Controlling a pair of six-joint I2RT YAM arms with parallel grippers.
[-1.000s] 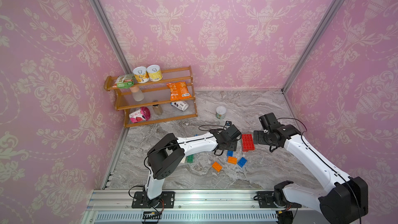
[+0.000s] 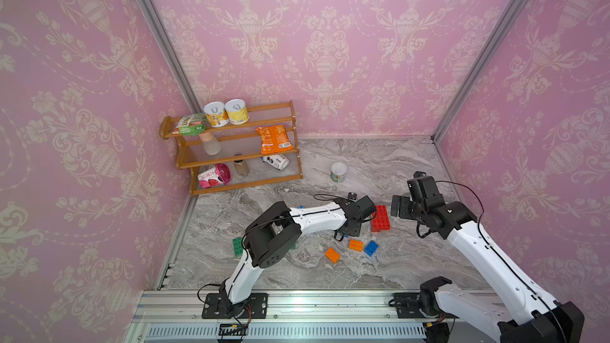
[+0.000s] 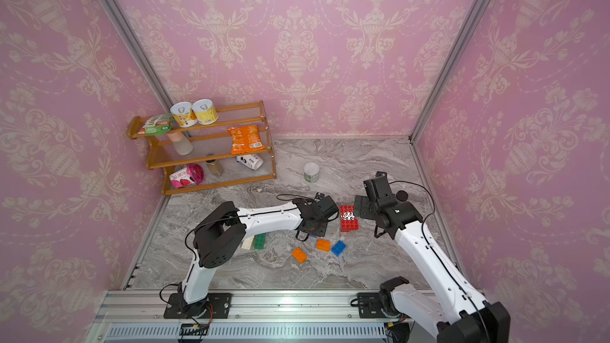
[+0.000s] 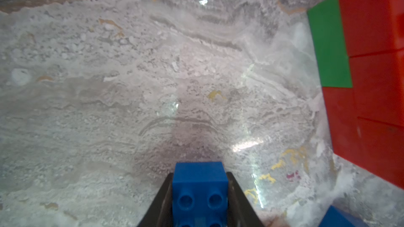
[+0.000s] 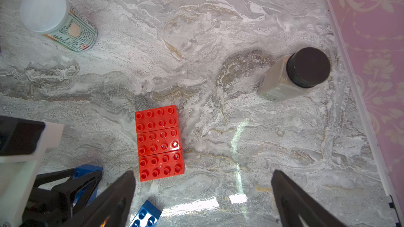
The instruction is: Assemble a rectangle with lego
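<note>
The block of red bricks (image 5: 160, 143) stands on the table, three red bricks across its top, flush side by side. In the left wrist view a green brick (image 4: 330, 42) shows below its red top layer. My left gripper is shut on a blue brick (image 4: 200, 172), one finger touching each side, close over the table. That brick is apart from the red block, to its left. My right gripper hovers open to the right of the block, nothing between its fingers.
A second blue brick (image 2: 371, 248) and two orange bricks (image 2: 355, 245) lie in front. Green bricks (image 3: 259, 241) sit left, partly under the left arm. A can (image 2: 338, 172) and a dark-capped bottle (image 5: 290, 75) stand behind; the wooden shelf (image 2: 247, 183) is back left.
My left gripper has moved over the blue brick. The right gripper has backed off to the right and upward. The red block has not moved.
</note>
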